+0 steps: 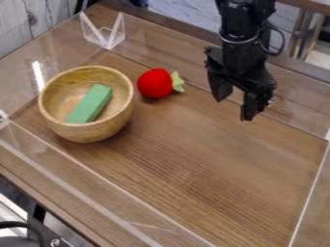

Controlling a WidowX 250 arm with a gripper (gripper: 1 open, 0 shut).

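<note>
My gripper (226, 89) hangs at the upper right of the camera view, dark, pointing down over bare table; whether its fingers are open or shut is unclear. A red round object (154, 83) with a green top lies to its left. A wooden bowl (119, 120) at the left holds a green block (89, 103).
A clear angular object (103, 29) stands at the upper left. The front and right of the wooden table (206, 183) are clear. A dark cable-like shape shows at the bottom left corner.
</note>
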